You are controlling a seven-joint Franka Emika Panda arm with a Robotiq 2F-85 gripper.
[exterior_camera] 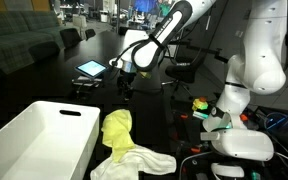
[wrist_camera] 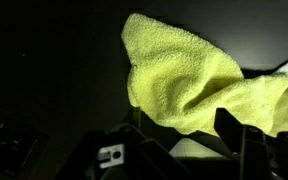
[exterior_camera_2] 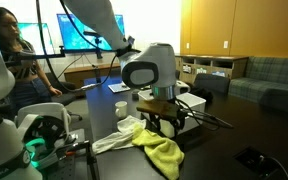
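A yellow cloth [exterior_camera: 117, 132] lies loosely spread on the dark table, partly over a white cloth [exterior_camera: 147, 164]. In the second exterior view the yellow cloth [exterior_camera_2: 162, 152] stretches out in front of and below my gripper [exterior_camera_2: 168, 130]. The first exterior view puts my gripper [exterior_camera: 126, 94] just beyond the cloth's far end, apart from it. From the wrist, the yellow cloth [wrist_camera: 189, 75] sits beneath the gripper; its dark fingers [wrist_camera: 252, 145] stand apart with nothing seen held between them. The cloth's lower part is hidden behind the gripper.
A large white box [exterior_camera: 44, 135] stands left of the cloths. The lower part of my own arm [exterior_camera: 259, 65] is at the right, near a small colourful object [exterior_camera: 200, 104]. A tablet [exterior_camera: 91, 69] lies farther back. Dark table beyond the yellow cloth is mostly clear.
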